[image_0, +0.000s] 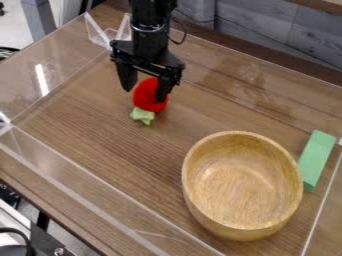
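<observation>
My black gripper (148, 72) hangs from the top centre over a red strawberry-like object (150, 95) with a green leafy end (143, 116), its two fingers parted either side of the object's upper part. Whether they touch it cannot be told. The object lies on the wooden table (94, 150).
A wide tan bowl (241, 185) sits at the lower right, with a green block (315, 160) at the right edge. Clear plastic and white clutter are at the back left. The left and middle of the table are clear.
</observation>
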